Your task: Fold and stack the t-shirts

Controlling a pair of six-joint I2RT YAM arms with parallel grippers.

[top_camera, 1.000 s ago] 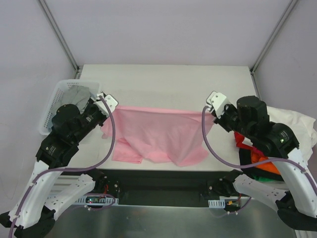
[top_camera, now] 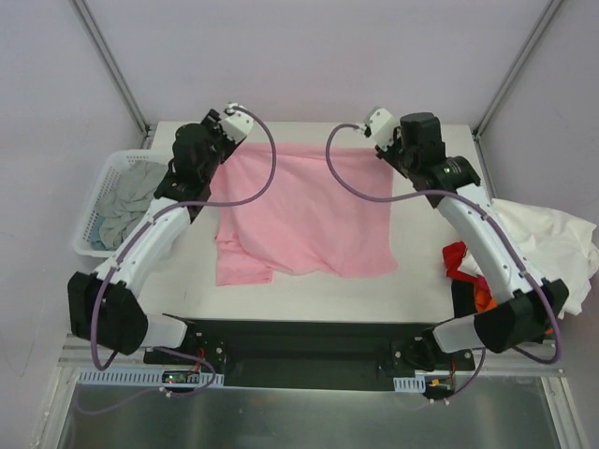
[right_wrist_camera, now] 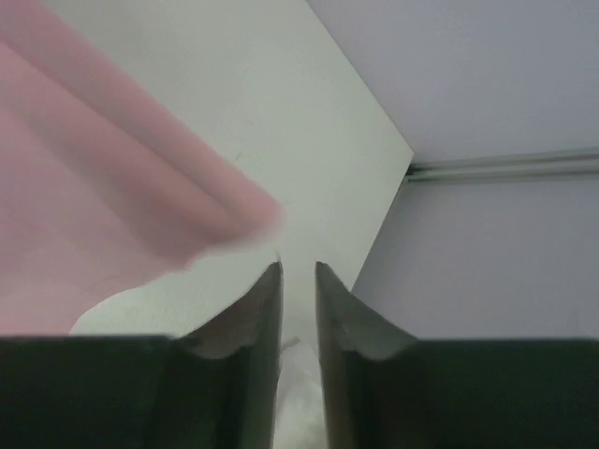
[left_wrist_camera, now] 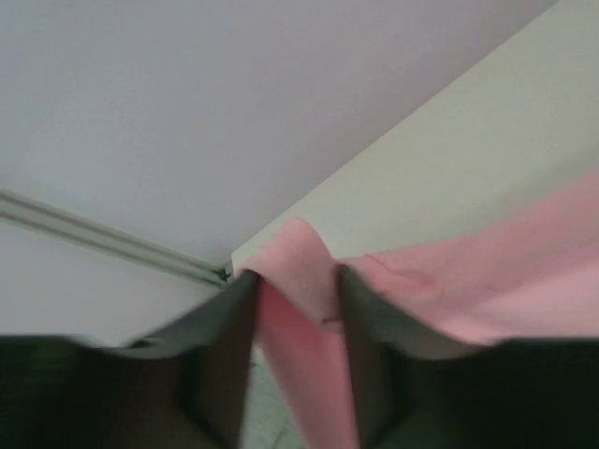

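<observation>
The pink t-shirt point(top_camera: 304, 201) lies spread across the white table, its far edge running between my two grippers. Blurred fingers point(left_wrist_camera: 225, 365) of my left gripper stand apart in the left wrist view, with a raised fold of the pink cloth point(left_wrist_camera: 299, 253) showing loosely in the gap. In the right wrist view my right gripper is slightly open, and no cloth shows between its fingers. The shirt's corner point(right_wrist_camera: 243, 210) is just beyond those fingertips. From above, the arms hide both far corners.
A white basket point(top_camera: 84, 201) with grey-green cloth point(top_camera: 131, 201) stands at the left. White cloth point(top_camera: 547, 243) and red and orange cloth point(top_camera: 459, 262) are piled at the right. Bare table point(top_camera: 318, 134) shows beyond the shirt and along its front.
Both arms have moved toward the back of the table and inward, the shirt's far edge travelling with them. The shirt now lies flatter and farther from the front edge.
</observation>
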